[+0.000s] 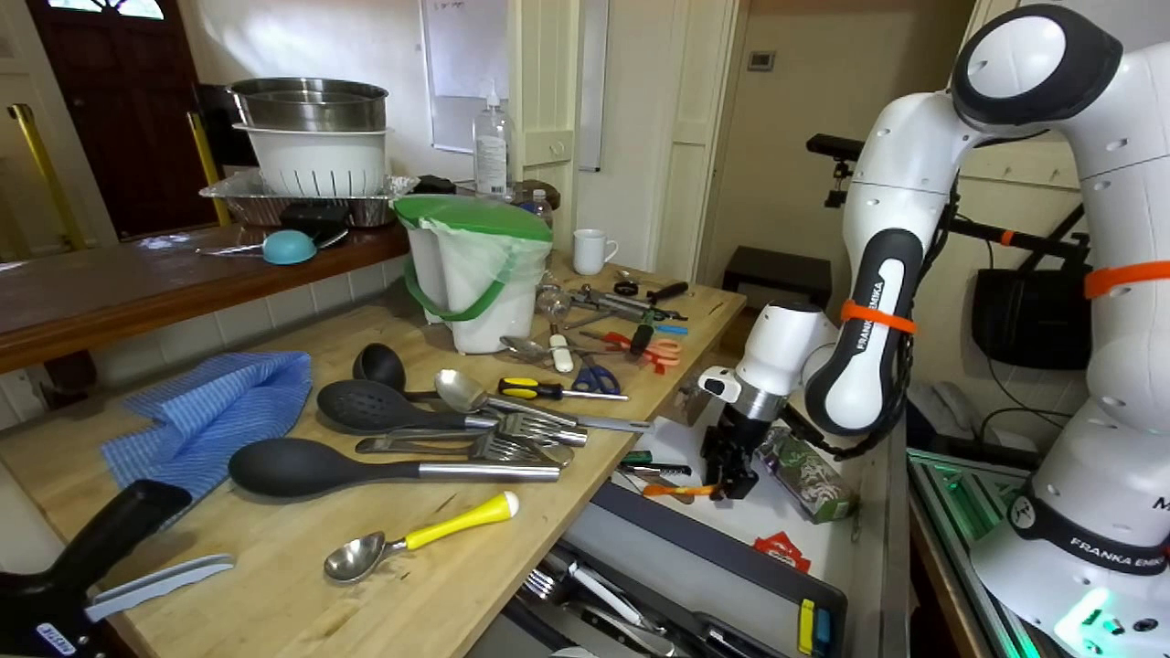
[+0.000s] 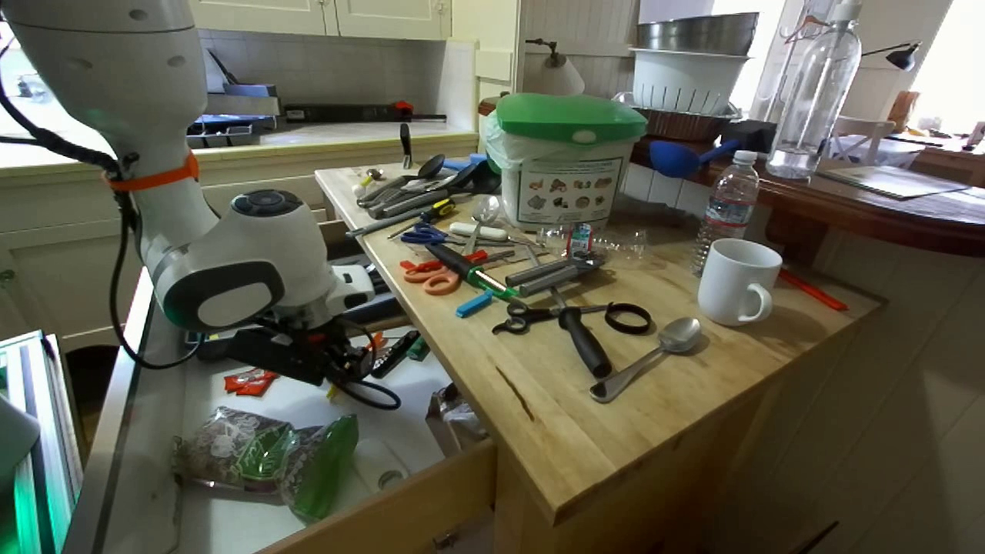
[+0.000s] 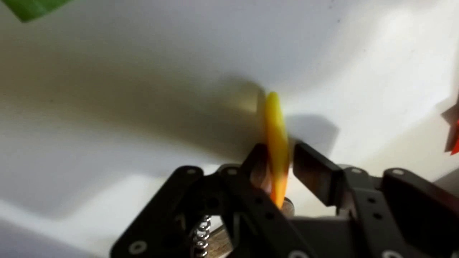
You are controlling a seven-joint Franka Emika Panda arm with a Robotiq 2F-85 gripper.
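Note:
A slim orange-and-yellow object point(image 1: 669, 490) lies in the open drawer, its orange end showing beside my gripper point(image 1: 730, 488). In the wrist view, the yellow end of this object point(image 3: 276, 129) points up between the dark fingers, which stand one on each side of it. The fingers are part open; a narrow gap shows on the right side of the object, while the left finger is very close to it. Whether that left finger touches is unclear. From the second exterior view, the gripper point(image 2: 355, 369) is partly hidden by its own cable.
The white drawer floor point(image 2: 208, 392) also holds red packets point(image 1: 783, 550), a patterned bag point(image 2: 235, 448), a green packet point(image 2: 328, 466) and dark-handled tools point(image 1: 658, 470). Beside the drawer, a wooden worktop point(image 1: 428, 592) is crowded with utensils. A grey tray point(image 1: 680, 548) lies nearer the first camera.

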